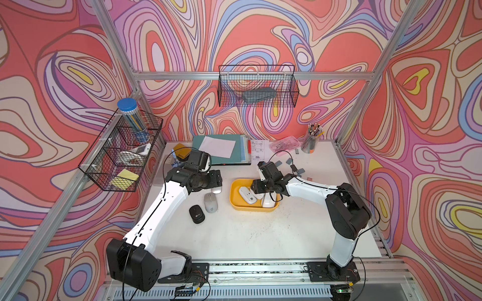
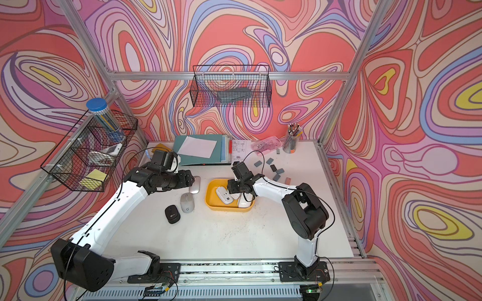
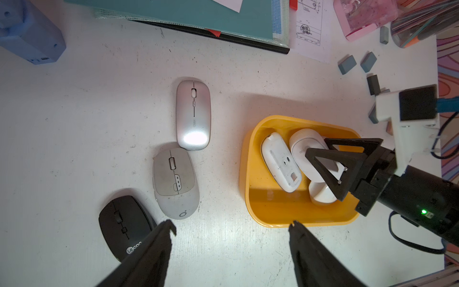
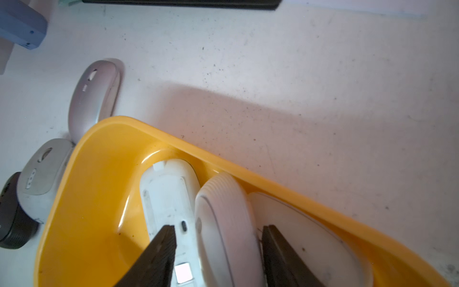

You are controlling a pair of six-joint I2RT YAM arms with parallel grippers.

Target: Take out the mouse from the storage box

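The yellow storage box [image 3: 246,191] holds several white mice. Inside it, my right gripper has its fingers on either side of a white mouse [image 4: 227,210] tilted up on its edge; a gap shows at the left finger, and the right finger is close against or touching it. To the left a white mouse [image 4: 165,196] lies with its underside up; another white shape [image 4: 306,239] is on the right. At the box's front, a white mouse [image 3: 321,192] is partly covered. My left gripper hovers open and empty over the table, left of the box.
Left of the box lie a pinkish mouse [image 3: 193,114], a grey mouse [image 3: 176,184] and a black mouse [image 3: 125,227]. Small grey blocks [image 3: 347,64] and a pen holder [image 1: 311,142] are behind right. The front of the table is clear.
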